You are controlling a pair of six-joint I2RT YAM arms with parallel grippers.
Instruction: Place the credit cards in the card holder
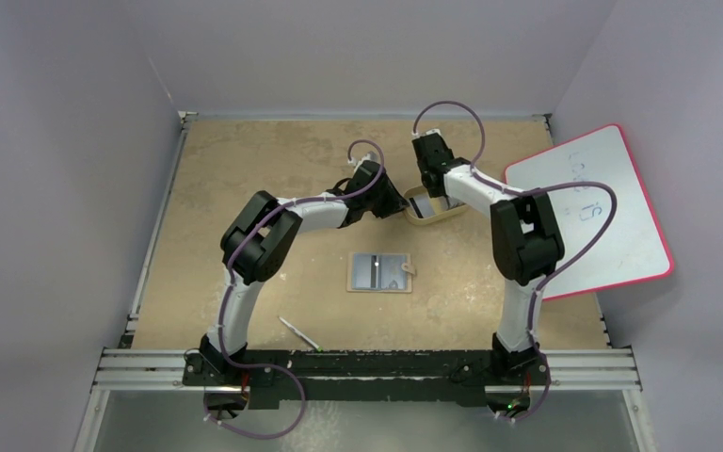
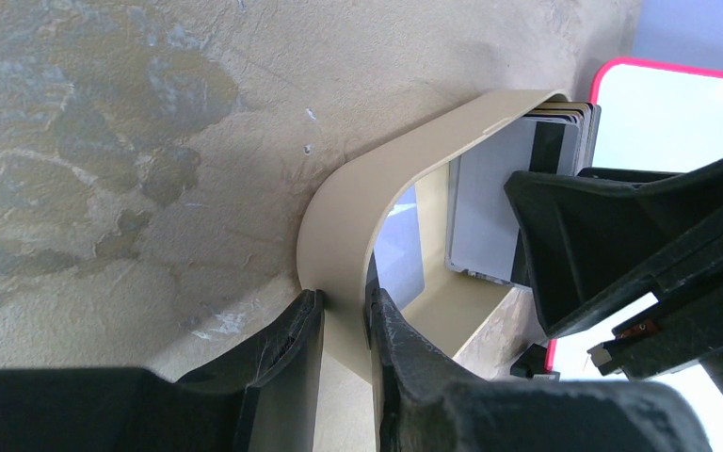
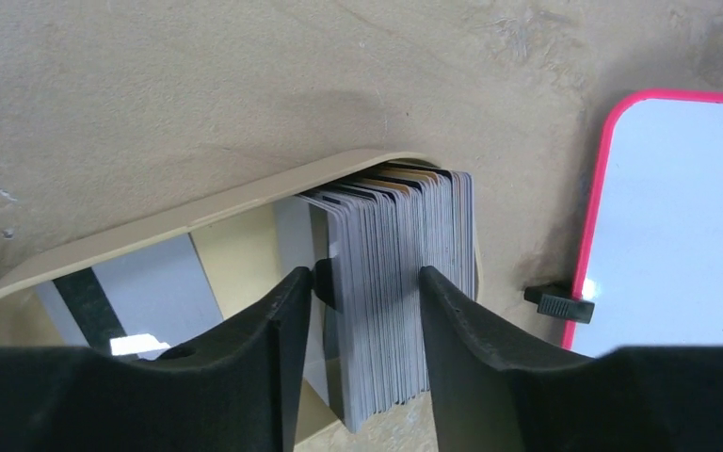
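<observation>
A beige card holder point(image 2: 425, 139) lies on the table, with my left gripper shut on the wall at its rounded end. In the right wrist view a dense stack of grey cards point(image 3: 386, 292) stands on edge at the holder's right end, and my right gripper is part open over it, one finger either side of the front cards. Flat blue-grey cards point(image 3: 155, 292) lie at the holder's other end, beside a bare beige part of its floor.
A whiteboard point(image 1: 584, 235) with a red rim lies to the right. A tray with cards point(image 1: 378, 285) and a pen point(image 1: 298, 332) lie on the near part of the table. The left and back of the table are clear.
</observation>
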